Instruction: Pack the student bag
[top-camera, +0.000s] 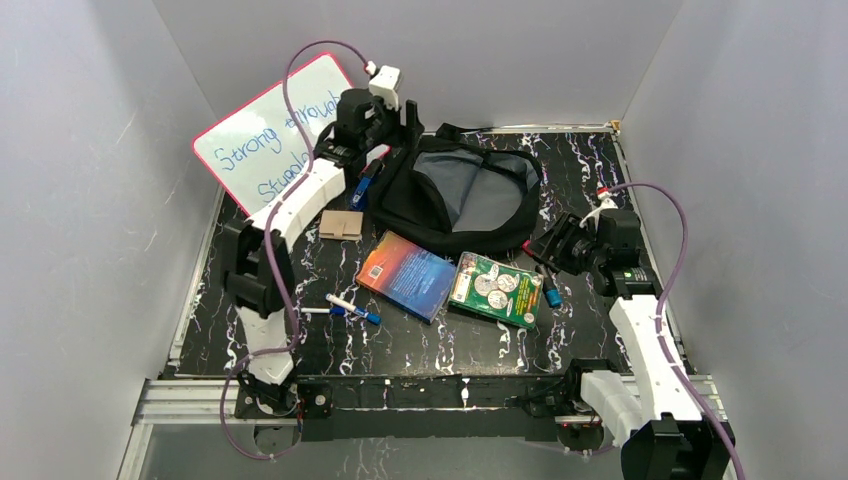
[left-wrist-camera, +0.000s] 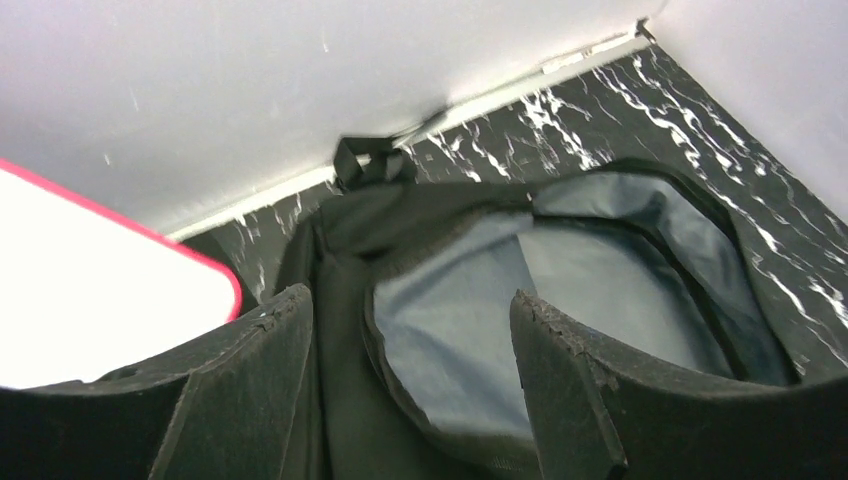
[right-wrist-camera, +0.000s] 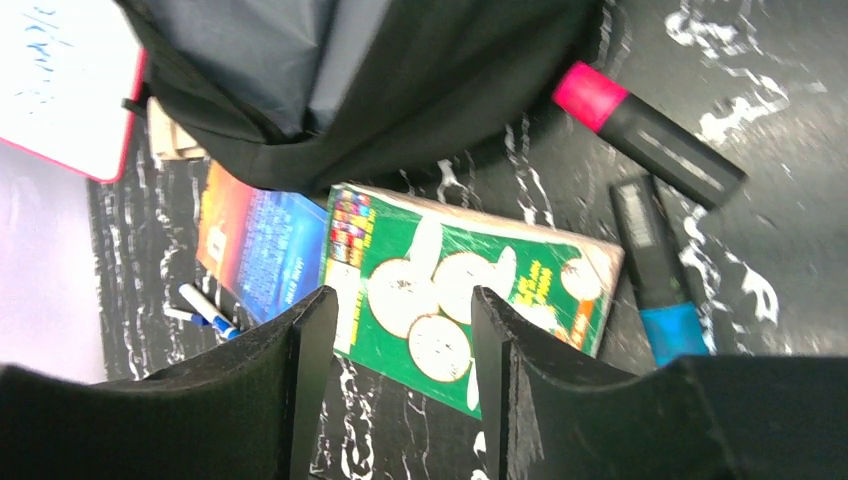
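A black bag (top-camera: 394, 200) with a grey lining lies unzipped at the back middle of the table. Above its left end my left gripper stands open, nothing between its fingers. In front of the bag are an orange-and-blue book (top-camera: 408, 276) and, to its right, a green book (right-wrist-camera: 440, 300). My right gripper hovers off the green book's back right corner in the top view, its fingers apart and empty. Beside that book lie a red-capped marker (right-wrist-camera: 650, 135) and a blue-capped marker (right-wrist-camera: 660, 270).
A whiteboard (top-camera: 262, 130) with blue handwriting leans at the back left. Near it sit a tan wallet (top-camera: 341, 225) and a blue item (top-camera: 362, 190). Two slim markers (top-camera: 354, 308) lie at front left. The front strip of table is mostly clear.
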